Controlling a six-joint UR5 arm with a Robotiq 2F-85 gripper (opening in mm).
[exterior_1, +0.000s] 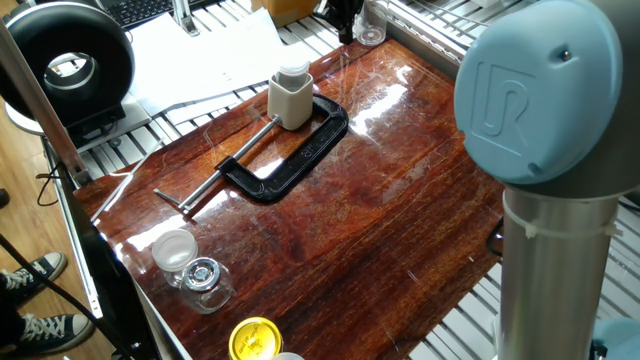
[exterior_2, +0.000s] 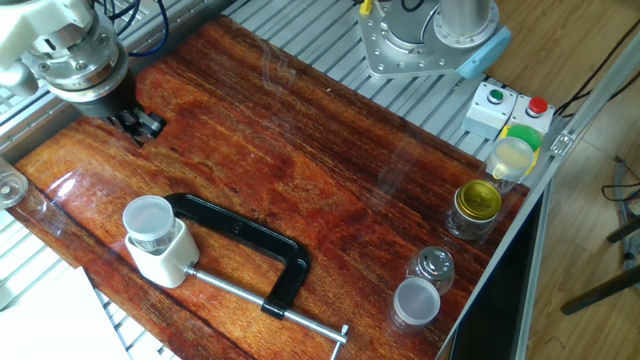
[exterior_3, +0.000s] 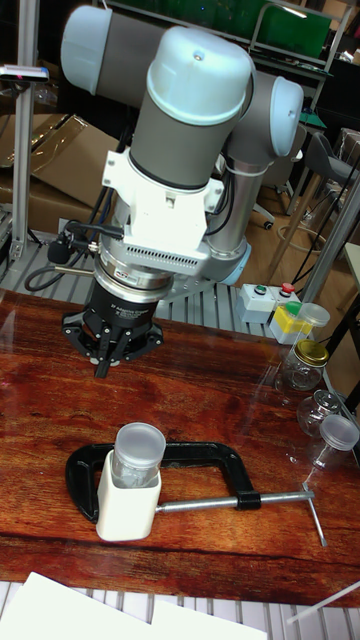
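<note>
My gripper (exterior_3: 103, 368) hangs above the table on the far side of the clamp, its fingers pointing down. In exterior view 2 the gripper (exterior_2: 141, 128) is at the upper left, and no object shows between its fingers; how far apart they stand is unclear. A clear jar with a frosted lid (exterior_3: 141, 441) stands in a cream square holder (exterior_3: 128, 503). A black C-clamp (exterior_2: 240, 228) lies against that holder, its screw touching it. Three jars line the table's far end from the holder: frosted-lidded (exterior_2: 415, 302), silver-lidded (exterior_2: 434, 264) and gold-lidded (exterior_2: 478, 202).
Another jar with a pale lid (exterior_2: 512, 155) stands near the control buttons (exterior_2: 538, 106). A clear glass item (exterior_2: 12, 188) sits at the opposite table edge. The middle of the wooden table (exterior_2: 300, 130) is bare. White paper (exterior_1: 210, 60) lies beside it.
</note>
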